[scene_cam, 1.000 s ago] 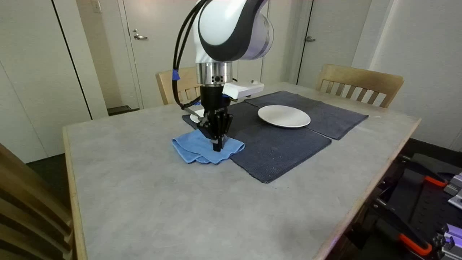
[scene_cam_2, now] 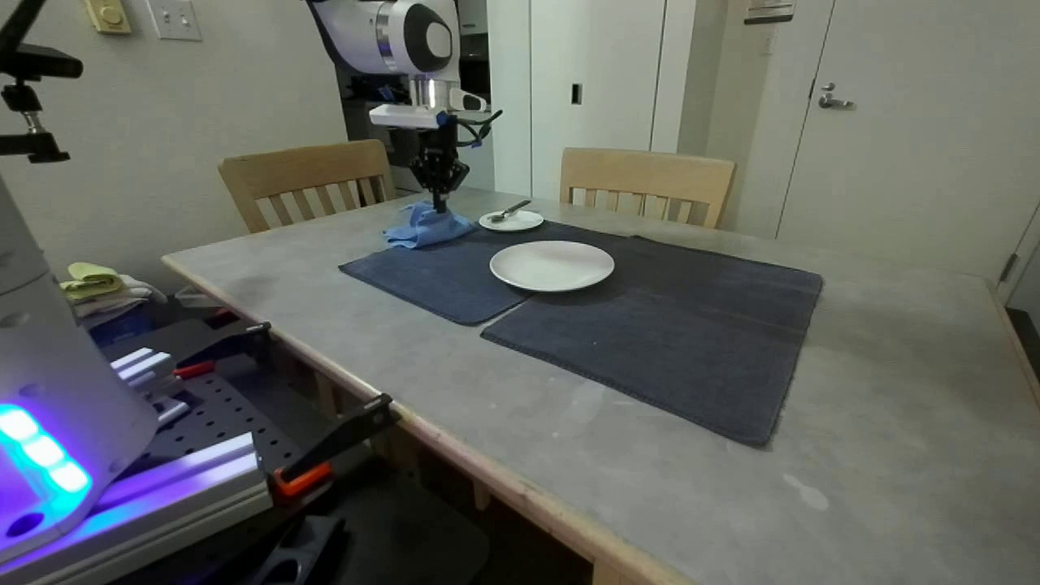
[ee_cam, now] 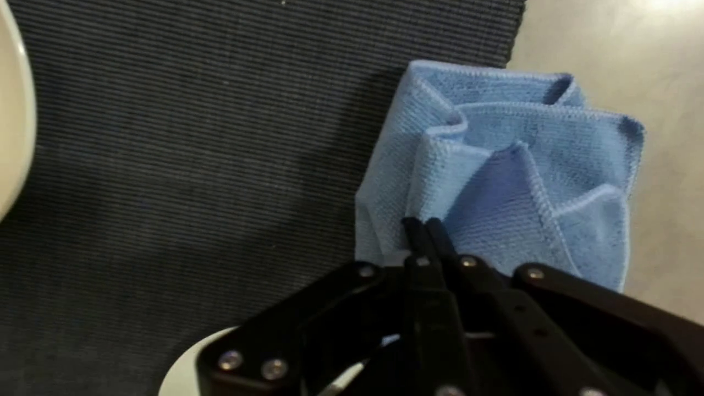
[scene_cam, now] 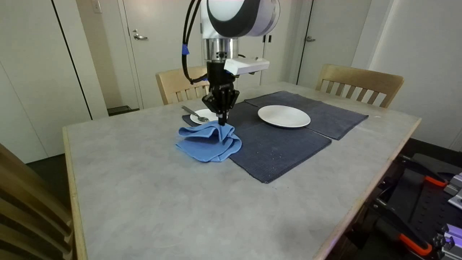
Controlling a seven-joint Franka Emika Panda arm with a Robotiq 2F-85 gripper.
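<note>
A blue cloth (scene_cam: 208, 145) lies bunched and partly folded over at the edge of a dark placemat, some of it on the bare table. Its upper fold rises to the tips of my gripper (scene_cam: 222, 122), which points straight down. From the wrist view, the gripper is shut, its black fingertips pressed together at a crease of the cloth (ee_cam: 488, 165). A thin fold is pinched there, though the pinch itself is mostly hidden. The cloth (scene_cam_2: 426, 226) also shows raised folds under the gripper in exterior view 2.
Close behind the cloth, a small white plate (scene_cam_2: 526, 220) carries a spoon (scene_cam: 195, 113). A larger white plate (scene_cam: 283, 116) sits on the dark placemats (scene_cam: 277, 151). The front of the table (scene_cam: 186, 203) is clear. Wooden chairs (scene_cam: 361, 84) surround it.
My gripper has risen and moved back toward the small plate. The cloth, flatter a second ago, is now drawn up and folded over.
</note>
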